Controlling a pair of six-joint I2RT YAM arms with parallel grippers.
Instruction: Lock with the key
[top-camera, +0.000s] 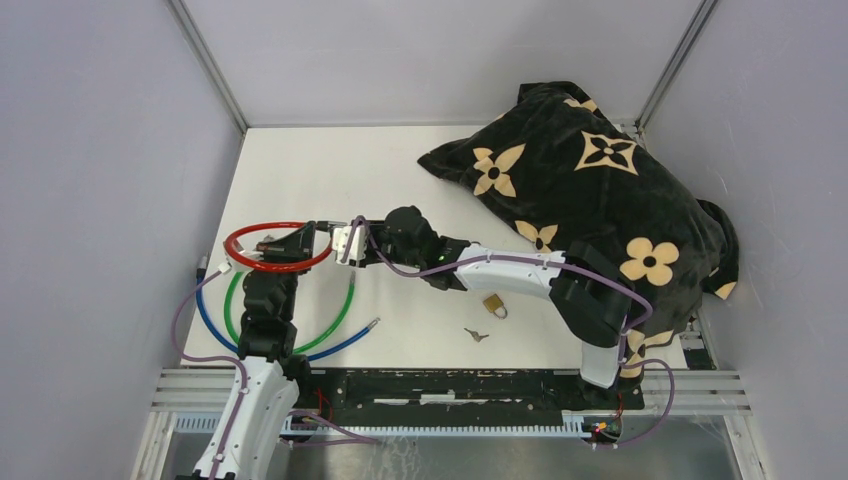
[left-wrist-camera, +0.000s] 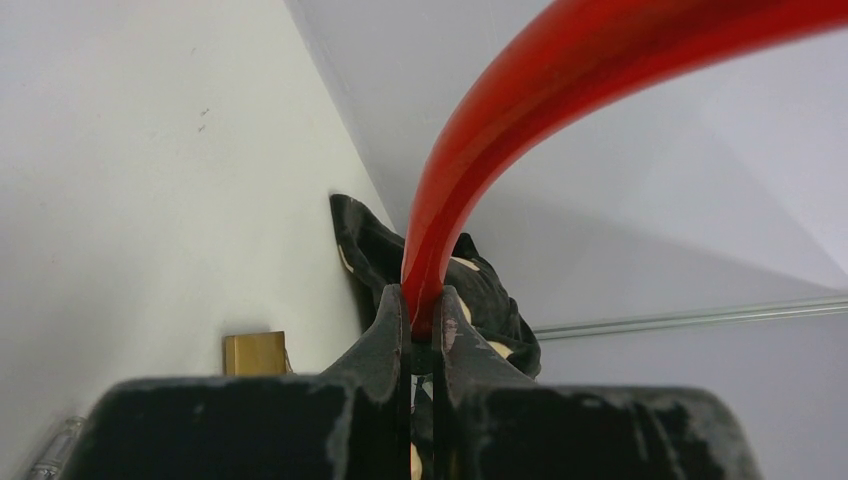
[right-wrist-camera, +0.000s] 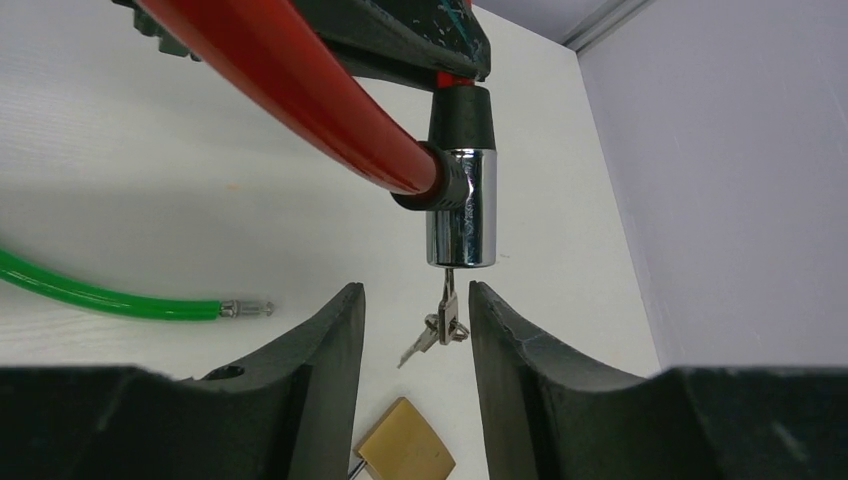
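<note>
A red cable lock (top-camera: 282, 267) with a chrome cylinder hangs in my left gripper, shut on its red tube. In the right wrist view, a key (right-wrist-camera: 449, 315) sticks out of the end of the chrome cylinder (right-wrist-camera: 472, 215), with a second key (right-wrist-camera: 420, 343) dangling beside it. My right gripper is open, one finger on each side of the keys. A gap shows to the left of the keys, and its right finger is close to the key in the cylinder. The top view hides this gap behind the right gripper.
A brass padlock (top-camera: 494, 304) and loose keys (top-camera: 476, 334) lie on the white table (top-camera: 330, 170). Green (top-camera: 333, 326) and blue (top-camera: 350, 341) hoses lie at the left front. A black patterned cloth (top-camera: 600, 210) covers the right side. The back left of the table is clear.
</note>
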